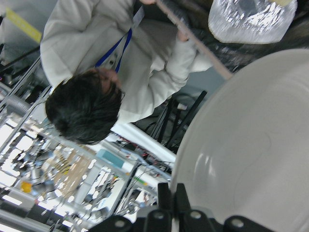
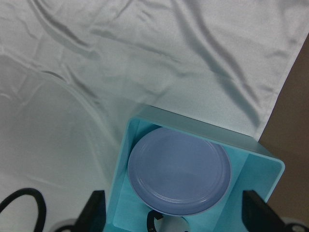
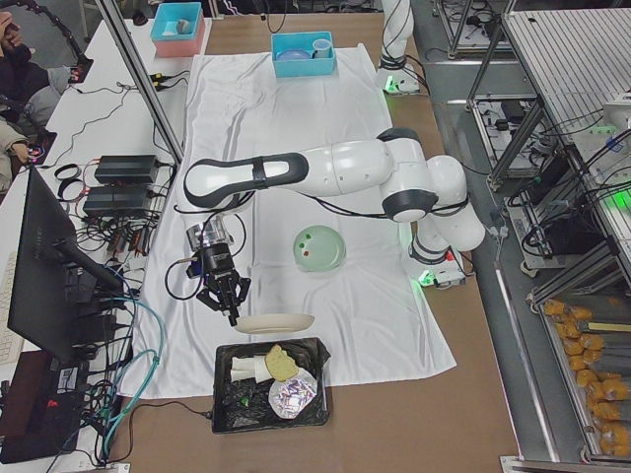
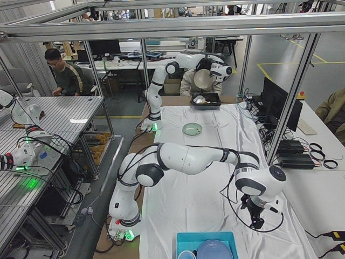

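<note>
My left gripper (image 3: 235, 317) is shut on the rim of a cream plate (image 1: 246, 140), holding it tilted just above and beside a black tray (image 3: 222, 389). The tray holds a foil-covered item (image 3: 293, 394), a yellow piece (image 3: 281, 363) and white items (image 3: 244, 369). A green plate (image 3: 318, 248) lies on the white cloth. My right gripper stands open over a turquoise bin (image 2: 256, 174) containing a blue plate (image 2: 178, 169) and a cup (image 2: 171, 224), nothing visible between its fingers.
White cloth (image 3: 286, 128) covers the table, mostly clear between bin and tray. A monitor (image 3: 54, 271) and cables line one side. A person (image 1: 82, 106) is beyond the tray's end of the table, close to the left wrist view.
</note>
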